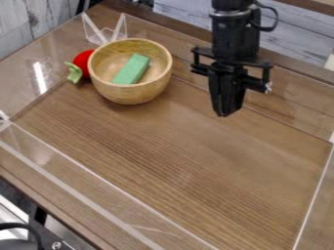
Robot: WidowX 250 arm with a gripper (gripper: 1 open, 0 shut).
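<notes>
The dark gripper (229, 78) hangs over the right side of the wooden table, pointing down, shut, with nothing visible between its fingers. To its left, apart from it, a wooden bowl (131, 96) holds a green block (131, 68). A red object with a green part (81, 62) lies just left of the bowl, partly behind it.
A clear plastic item (117, 29) is at the back left. The front and middle of the table (170, 176) are bare. A dark curved object (26, 234) sits at the lower left corner.
</notes>
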